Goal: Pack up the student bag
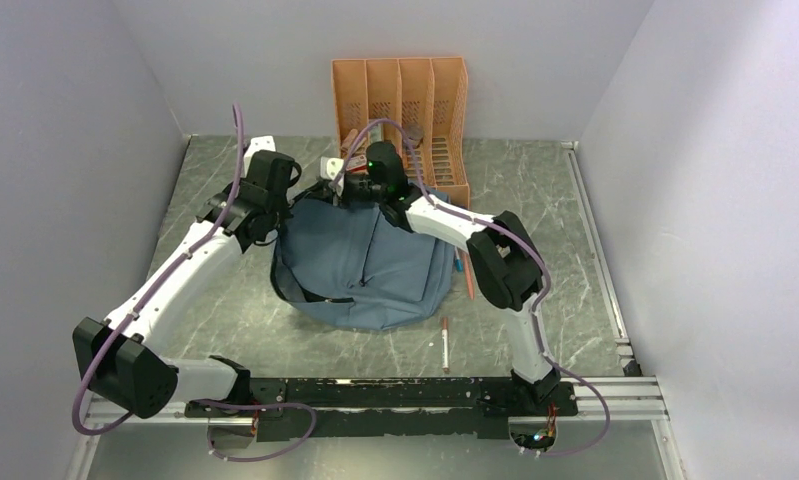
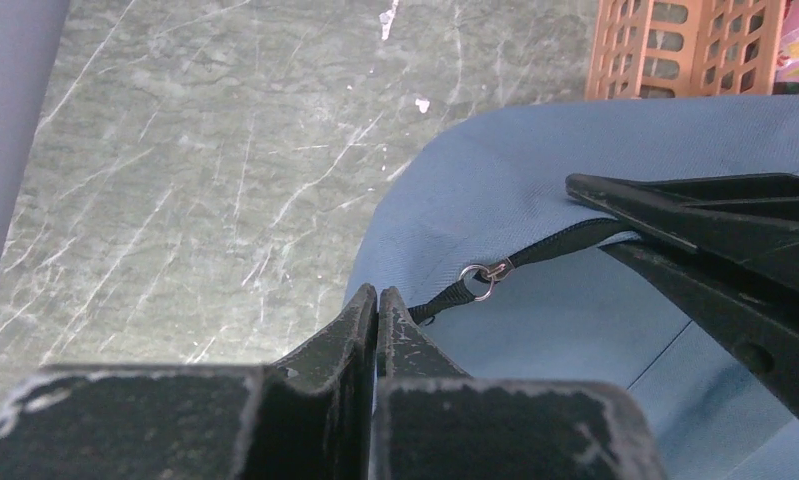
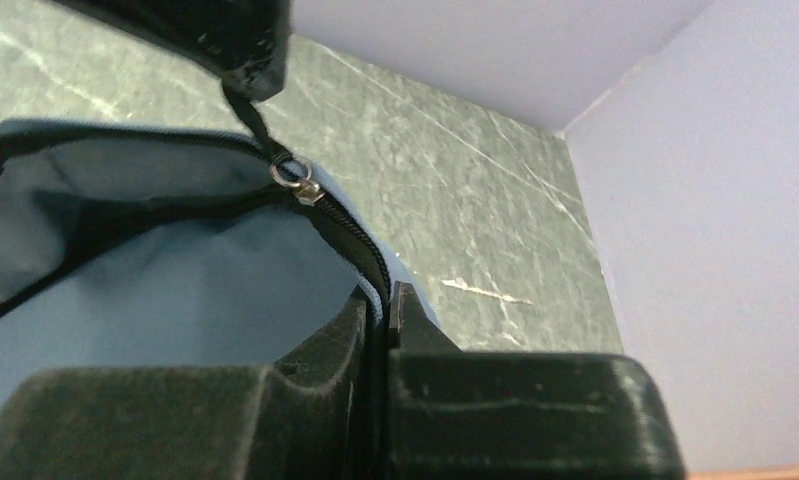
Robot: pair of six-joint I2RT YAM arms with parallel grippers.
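Note:
The blue-grey bag (image 1: pixel 365 270) lies on the marble floor, with both grippers at its upper left rim. My left gripper is shut on the black zipper strap, which runs past a ring pull (image 2: pixel 477 280) toward the other gripper's black fingers in the left wrist view. My right gripper is shut on the zipper edge of the bag, just below the zipper slider (image 3: pixel 310 192). The bag's inside pocket and dark zipper tape show in the right wrist view.
An orange slotted organiser (image 1: pixel 400 100) with items stands behind the bag. A marker (image 1: pixel 445 345) and pencils (image 1: pixel 468 275) lie to the bag's right. Grey walls enclose the left, back and right sides.

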